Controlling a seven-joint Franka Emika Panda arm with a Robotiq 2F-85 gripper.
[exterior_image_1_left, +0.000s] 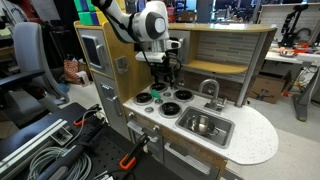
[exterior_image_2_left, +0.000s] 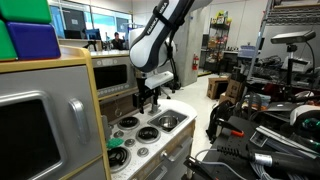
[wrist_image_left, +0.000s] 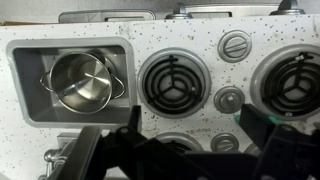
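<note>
My gripper points down over the toy stovetop, its dark fingers spread wide with nothing between them. In the first exterior view the gripper (exterior_image_1_left: 166, 76) hangs above the back burners, and the second exterior view shows it (exterior_image_2_left: 151, 104) over the stove too. A metal pot (wrist_image_left: 82, 82) with two handles stands in the grey sink (wrist_image_left: 33, 97), left of the burners in the wrist view. A small green object (exterior_image_1_left: 156, 94) is on the stovetop among the burners. My right finger partly hides what looks like the same green item (wrist_image_left: 238, 119).
Black coil burners (wrist_image_left: 174, 83) and round knobs (wrist_image_left: 235, 44) cover the stovetop. A curved faucet (exterior_image_1_left: 212, 88) rises behind the sink. A wooden shelf (exterior_image_1_left: 215, 65) overhangs the back, and a tall wooden cabinet (exterior_image_1_left: 122, 60) stands left. The white counter (exterior_image_1_left: 252, 138) to the right is bare.
</note>
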